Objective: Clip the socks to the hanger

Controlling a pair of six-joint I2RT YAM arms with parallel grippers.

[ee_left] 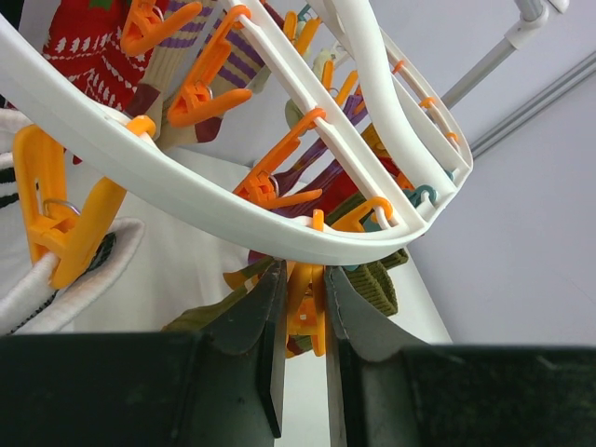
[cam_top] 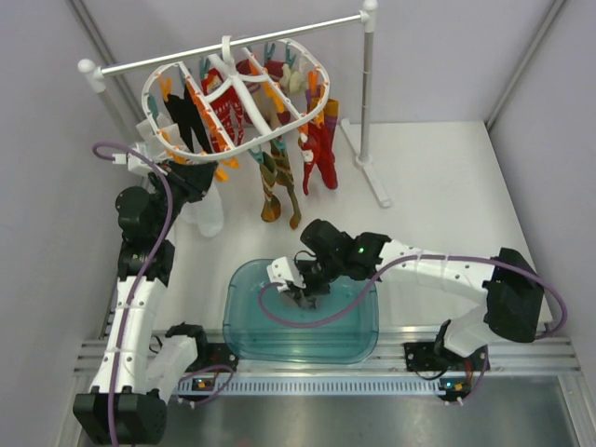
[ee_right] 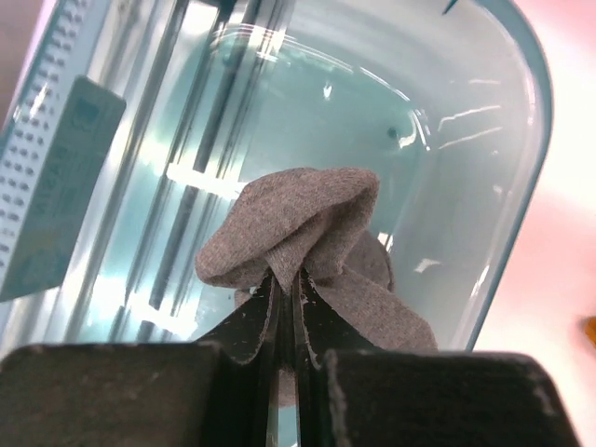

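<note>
A white oval hanger (cam_top: 147,93) hangs from a rail, with several socks clipped round it. At its near rim (ee_left: 209,205), my left gripper is shut on an orange clip (ee_left: 305,318). A grey sock (ee_right: 298,223) is bunched up, pinched in the fingertips of my right gripper, which is shut on it. In the top view this right gripper (cam_top: 296,291) is over the teal tray (cam_top: 244,317), and the arm partly covers the sock there.
Green-brown socks (cam_top: 271,191) and red socks (cam_top: 319,154) dangle from the hanger's right side. Another orange clip (ee_left: 56,209) holds a white-and-black sock left of my left gripper. The white table (cam_top: 447,177) right of the hanger is bare.
</note>
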